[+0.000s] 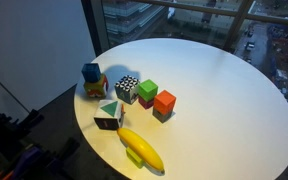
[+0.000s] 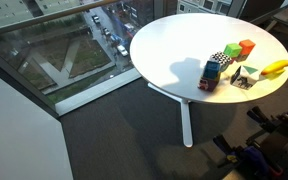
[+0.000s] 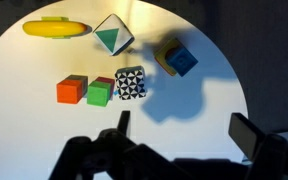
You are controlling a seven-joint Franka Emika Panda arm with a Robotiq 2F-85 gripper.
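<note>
My gripper stands open above the table, its two fingers wide apart with nothing between them in the wrist view. In exterior view 1 another gripper's dark fingers (image 1: 59, 158) show at the lower left, off the table's edge. On the table are a yellow banana (image 1: 141, 149), a white block with a green triangle (image 1: 109, 114), a black-and-white patterned cube (image 3: 130, 82), a green cube (image 3: 99, 93) and an orange-red block (image 3: 71, 90). A blue cube (image 3: 182, 60) sits on top of a multicoloured block (image 1: 96, 87). No object touches my gripper.
The round white table (image 1: 219, 100) is bare over its far and right parts. A small yellow-green block (image 1: 135, 158) lies against the banana near the edge. Tall windows (image 1: 184, 20) stand behind the table, and dark floor (image 2: 114, 135) surrounds it.
</note>
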